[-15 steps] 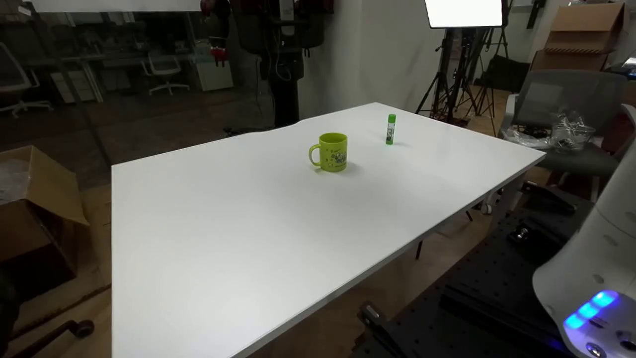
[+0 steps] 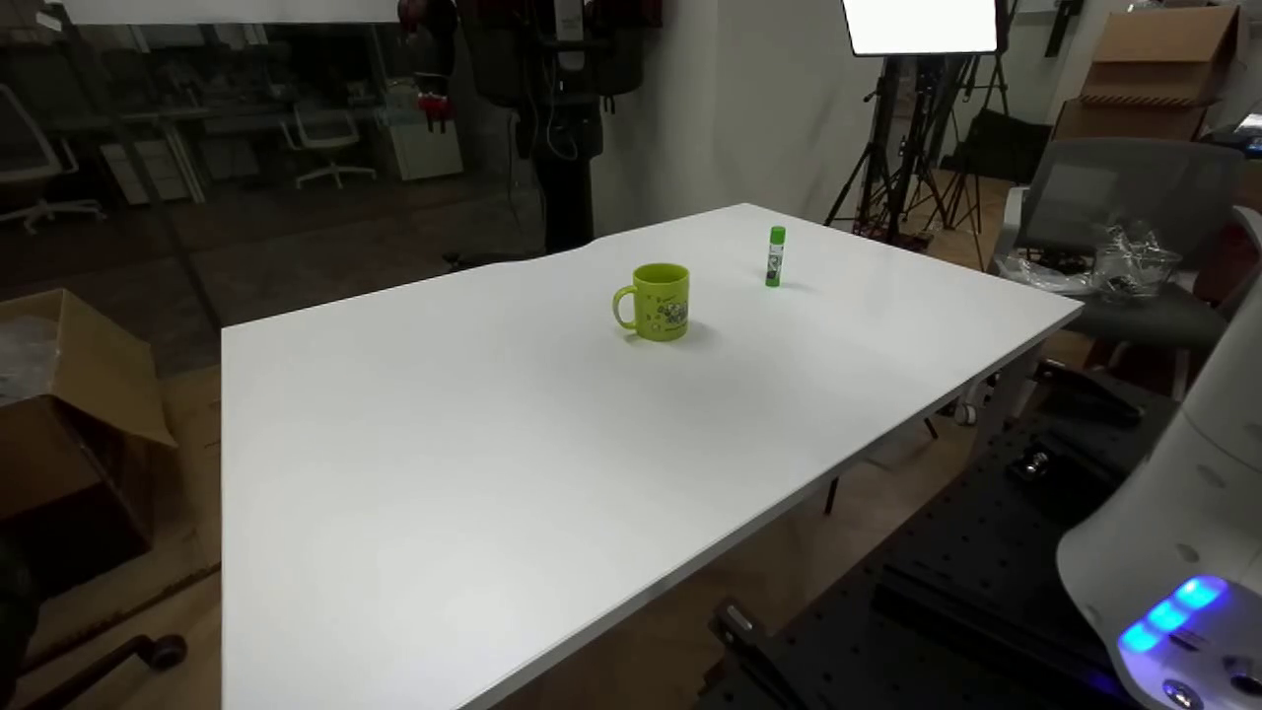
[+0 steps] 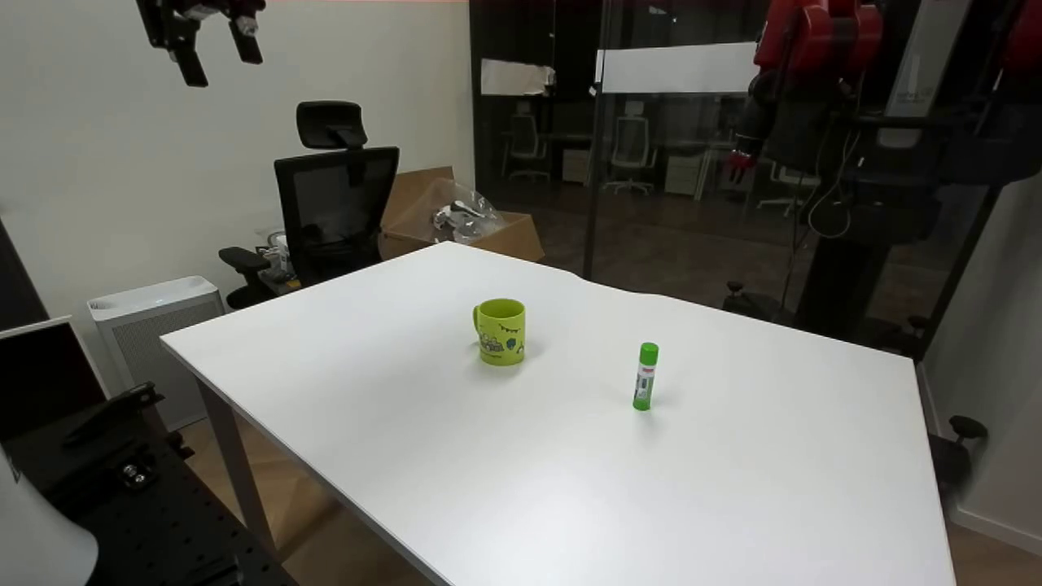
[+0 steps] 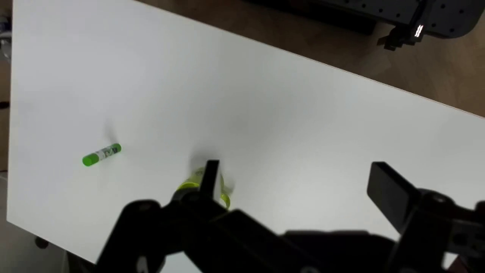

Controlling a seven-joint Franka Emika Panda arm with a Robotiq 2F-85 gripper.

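A lime-green mug point(image 2: 663, 306) stands upright on the white table point(image 2: 473, 473), its handle towards the left in both exterior views. Apart from it, a green-capped glue stick point(image 3: 645, 377) stands on end. High above the table, at the upper left of exterior view 2, hangs my gripper point(image 3: 224, 70), open and empty. The wrist view looks down past the wide-apart fingers of my gripper; the left finger covers part of the mug point(image 4: 191, 182), while the glue stick point(image 4: 102, 154) is in plain sight further left.
Most of the tabletop is bare around the two objects. My white arm base point(image 2: 1183, 556) sits on a black perforated platform point(image 2: 946, 592) beyond the table's near edge. An open cardboard box point(image 2: 83, 414) and chairs stand off the table.
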